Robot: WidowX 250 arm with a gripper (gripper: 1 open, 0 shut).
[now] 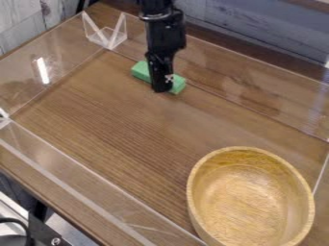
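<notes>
A dark robot arm reaches down from the top of the view, ending in my gripper [161, 83], which is low over a green block [175, 83] on the wooden table [103, 144]. The fingertips overlap the block's front part in this view; whether they touch it cannot be told. The gripper looks shut, with nothing clearly between its fingers.
A large pale yellow bowl [251, 207] sits at the lower right. A clear plastic corner piece stands at the upper left, and another is at the left edge. The table's middle is clear.
</notes>
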